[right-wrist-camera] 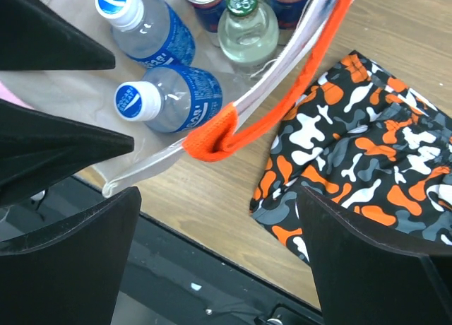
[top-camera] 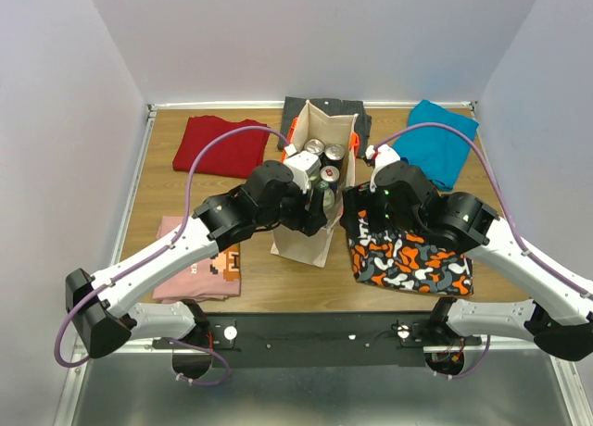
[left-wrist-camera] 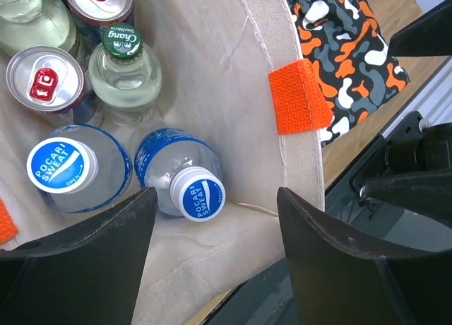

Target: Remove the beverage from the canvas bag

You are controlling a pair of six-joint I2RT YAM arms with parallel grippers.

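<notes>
The canvas bag (top-camera: 296, 247) stands upright at the table's middle, holding cans (left-wrist-camera: 45, 81), glass bottles (left-wrist-camera: 124, 78) and two Pocari Sweat bottles (left-wrist-camera: 191, 191). My left gripper is over the bag's front end, fingers apart on either side of a Pocari bottle's cap in its view. My right gripper stands open beside the bag's right wall and orange handle (right-wrist-camera: 212, 138), with nothing between its fingers. The other gripper's black fingertips show at the edge of each wrist view.
Camouflage fabric (top-camera: 408, 269) lies right of the bag, pink cloth (top-camera: 190, 278) at front left, red cloth (top-camera: 213, 144) at back left, blue cloth (top-camera: 440, 148) at back right and dark grey cloth (top-camera: 352, 111) behind the bag.
</notes>
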